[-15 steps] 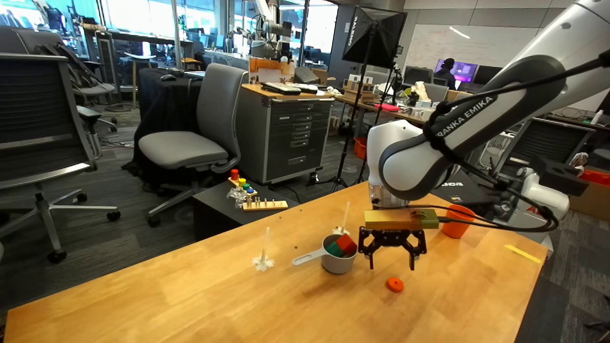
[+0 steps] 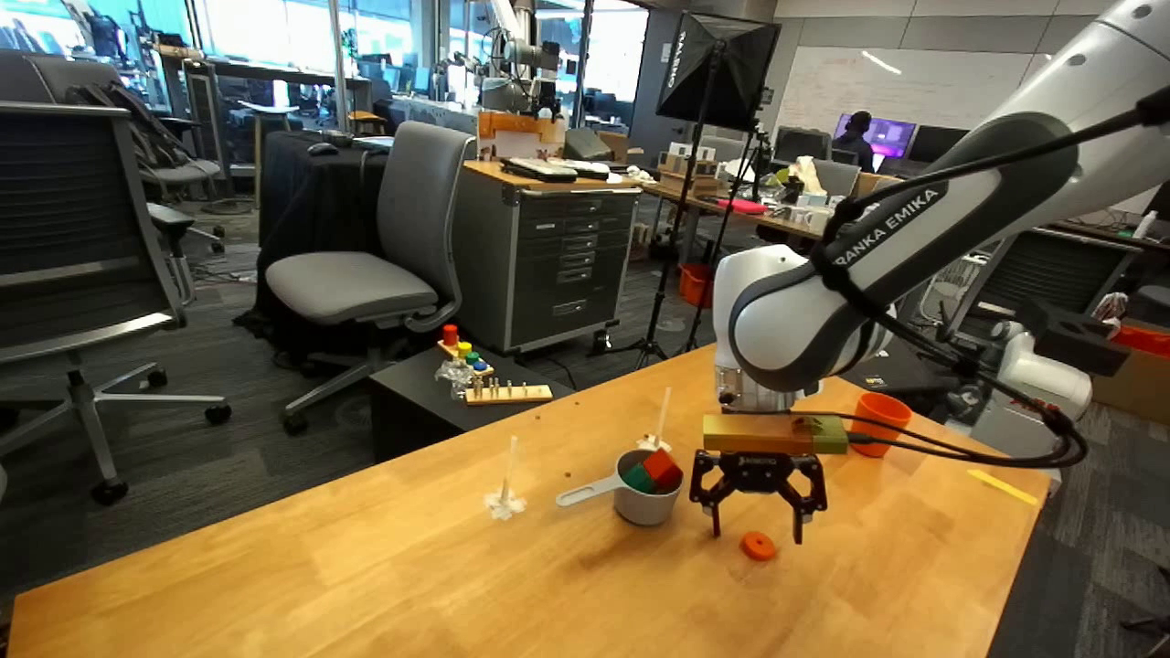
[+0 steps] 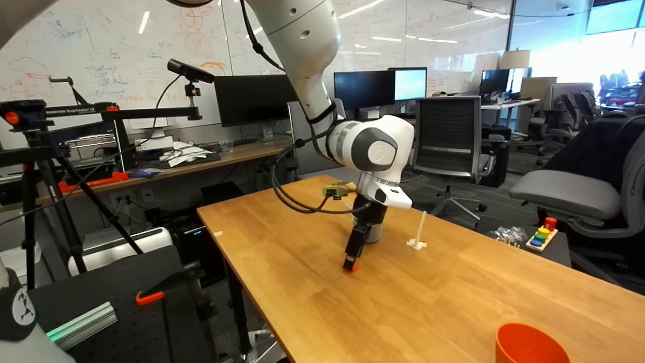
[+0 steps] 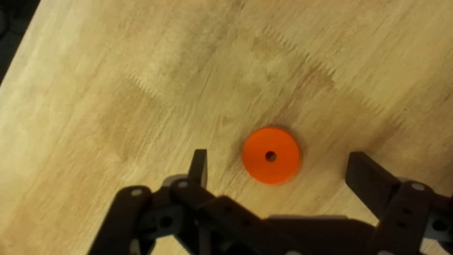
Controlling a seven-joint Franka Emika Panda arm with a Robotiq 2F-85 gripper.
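Note:
An orange disc (image 4: 271, 165) with a small central hole lies flat on the wooden table. In the wrist view it sits between the two spread fingers, nearer the left one and touching neither. My gripper (image 2: 758, 536) is open and low over the table, pointing down above the disc (image 2: 758, 546). From the second exterior side, the gripper (image 3: 350, 266) hides most of the disc, with only an orange sliver (image 3: 355, 267) showing. Nothing is held.
A grey handled pot (image 2: 647, 504) containing red and green blocks stands close beside the gripper. Two upright pegs (image 2: 506, 477) rise from the table. An orange cup (image 2: 880, 423) is farther back. The front of the table (image 2: 439, 592) is clear.
My gripper has come down closer to the table and the orange disc, shifting slightly right in exterior view 1. It stays open. The pot has shifted very slightly left; the disc looks unmoved.

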